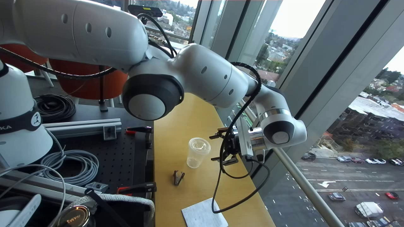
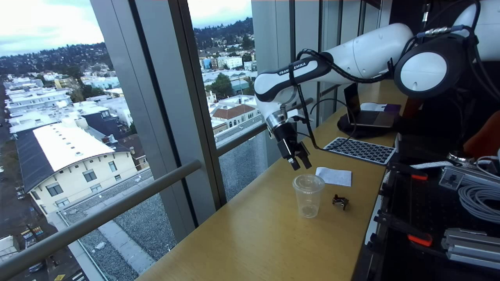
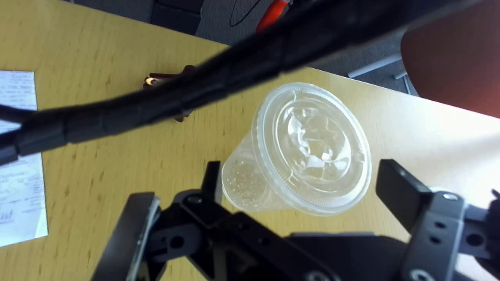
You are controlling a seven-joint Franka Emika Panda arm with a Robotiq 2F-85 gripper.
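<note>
A clear plastic cup (image 1: 197, 153) with a transparent lid (image 3: 315, 152) stands upright on the wooden table (image 2: 262, 239). My gripper (image 1: 219, 147) is open on the window side of the cup, its fingertips apart from it in exterior view 1. Seen from the wrist, the lidded cup shows beyond the spread fingers (image 3: 398, 194), with nothing gripped. In exterior view 2 the gripper (image 2: 300, 164) is above and behind the cup (image 2: 308, 199).
Close to the cup lies a small dark brown clip-like object (image 1: 178, 177). A sheet of paper (image 2: 333, 176) rests farther along, before a keyboard (image 2: 361, 149). Above the table hangs a black cable (image 3: 140, 112). The wood between cup and near edge in exterior view 2 is clear.
</note>
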